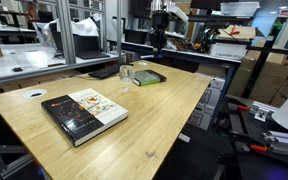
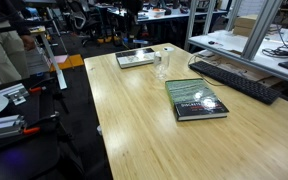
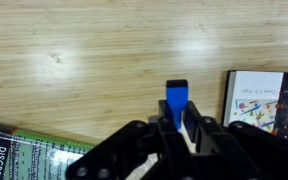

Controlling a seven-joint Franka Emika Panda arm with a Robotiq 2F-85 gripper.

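In the wrist view, my gripper is shut on a blue stick-like object (image 3: 177,99) with a dark end, perhaps a marker. Bare wood tabletop shows beyond its tip, and the object appears raised over it. From the first exterior view, the gripper (image 1: 158,47) hangs above the far part of the table, near a green book (image 1: 152,78). A thick book with a black and white cover (image 1: 85,116) lies at the near end. The wrist view catches one book (image 3: 269,100) at right and another book (image 3: 34,155) at lower left.
A clear cup stands between the two books. A black keyboard (image 2: 233,82) rests along the back side, beside metal shelf posts (image 2: 259,35). The tabletop (image 2: 134,120) is largely bare along the front side.
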